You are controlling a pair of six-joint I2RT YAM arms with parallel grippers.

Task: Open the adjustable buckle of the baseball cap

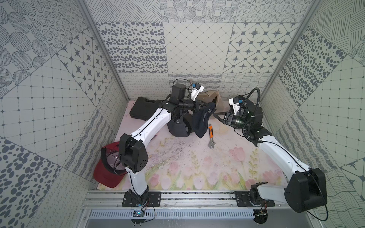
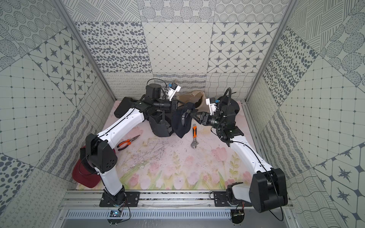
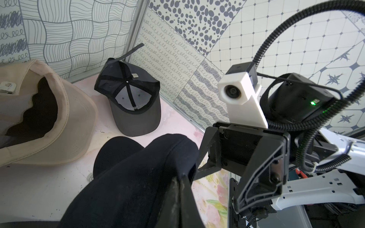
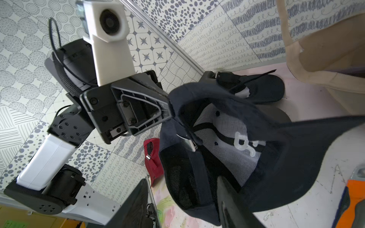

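A navy baseball cap (image 1: 201, 122) hangs above the table from my left gripper, whose fingers are shut on the edge of its band. In the right wrist view the cap's inside faces me, with a metal buckle (image 4: 189, 143) just below the left gripper's fingertips. From the buckle a dark strap (image 4: 198, 172) runs down toward the lower band; whether the clasp is open cannot be made out. My right gripper is part open, close to the cap's lower edge, and nothing shows held between its fingers.
A beige cap (image 1: 207, 96) and a grey cap (image 1: 178, 128) lie behind and beside the held one. An orange-handled wrench (image 1: 210, 132) rests below. A red cap (image 1: 108, 174) and a black case (image 1: 142, 108) are leftward. The front table is clear.
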